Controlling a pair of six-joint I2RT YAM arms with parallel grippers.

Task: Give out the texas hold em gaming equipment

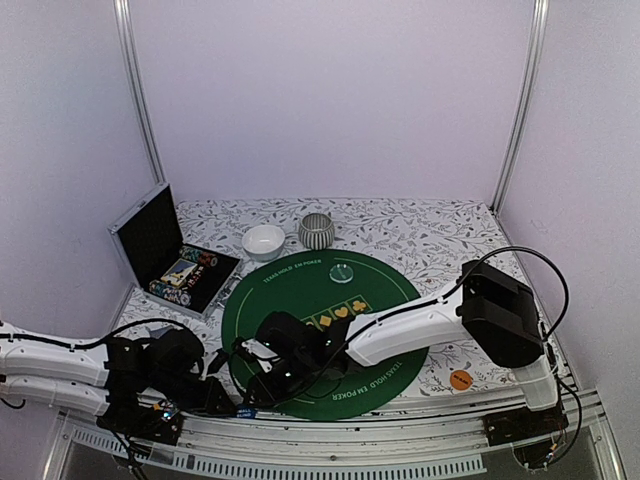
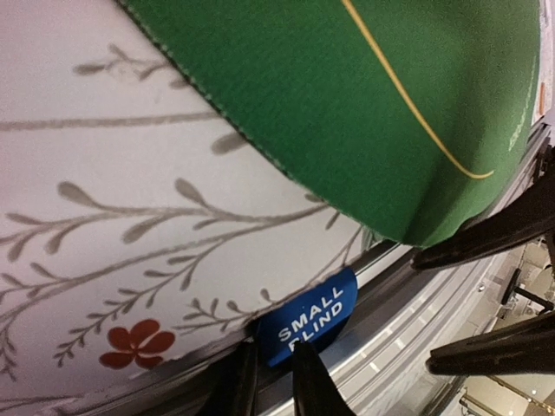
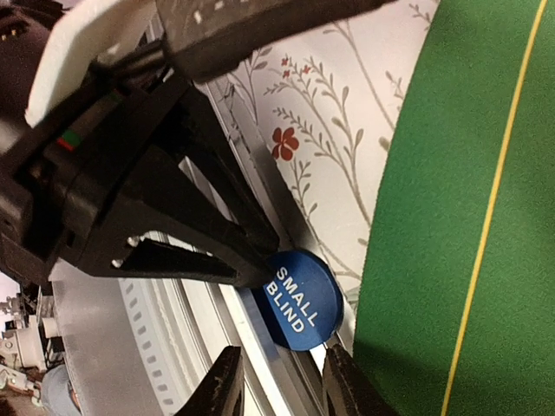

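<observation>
A round blue disc lettered SMALL BLIND [image 3: 302, 303] is held by its edge over the table's front rim, with my left gripper [image 1: 228, 404] shut on it. In the left wrist view the same disc [image 2: 314, 319] shows just past the left fingertips. My right gripper faces the disc's free edge, fingers apart and nothing clearly gripped between them. Its two fingers [image 2: 494, 232] appear at the right of the left wrist view, clear of the disc. A round green poker mat [image 1: 385, 380] lies beside both grippers, partly hidden by the right arm.
An open case [image 1: 205, 309] holding chips and cards stands at the left. Behind the mat are a white bowl [image 1: 264, 240] and a striped cup [image 1: 316, 232]. A pale disc [image 1: 341, 273] rests on the mat; an orange disc [image 1: 461, 380] lies to its right.
</observation>
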